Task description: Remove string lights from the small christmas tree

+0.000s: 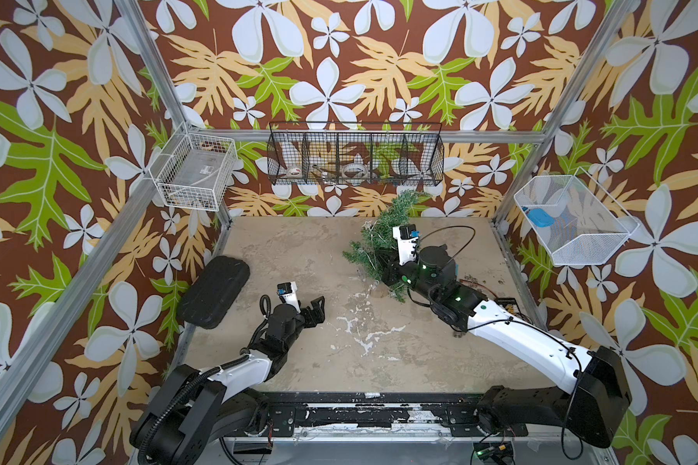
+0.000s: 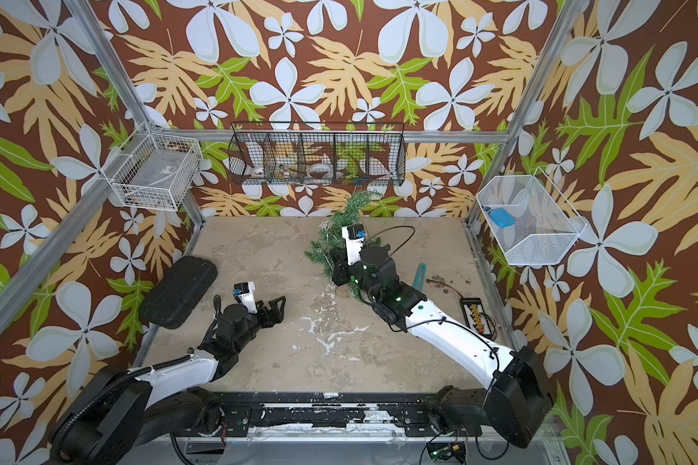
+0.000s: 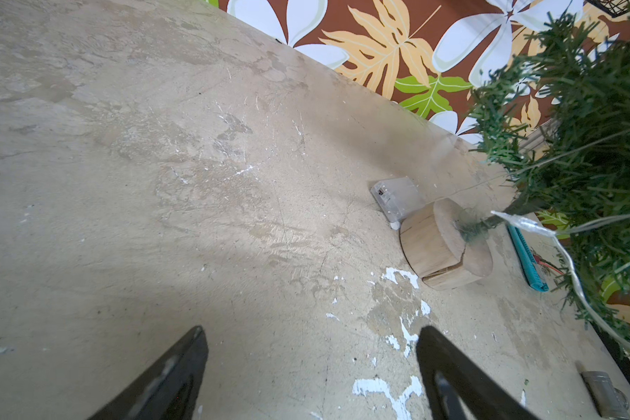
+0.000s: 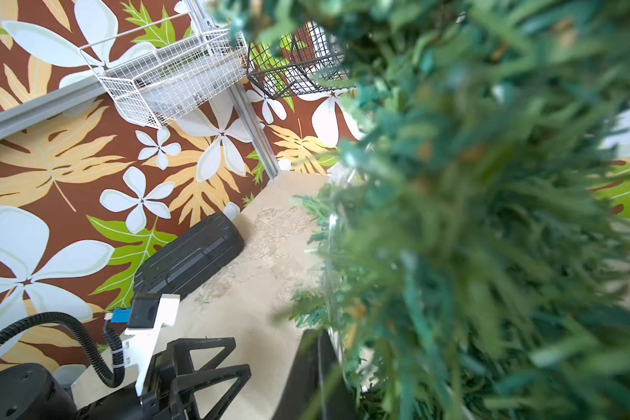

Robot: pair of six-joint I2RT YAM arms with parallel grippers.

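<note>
The small green Christmas tree (image 1: 372,236) stands in the back middle of the table, its round wooden base (image 3: 437,241) showing in the left wrist view. A clear light string (image 3: 535,225) hangs along the tree's near side, and a flat battery box (image 3: 397,197) lies beside the base. My right gripper (image 2: 341,272) is at the branches, shut; one dark finger (image 4: 316,381) shows by a strand, and foliage hides the rest, so I cannot see anything pinched. Left of centre, my left gripper (image 1: 318,310) stands open and empty, well away from the tree.
A black case (image 1: 214,291) lies at the table's left edge. To the right are a teal tool (image 2: 418,276) and a black tray (image 2: 477,317). Wire baskets (image 1: 355,159) hang on the walls. The table's middle and front are clear.
</note>
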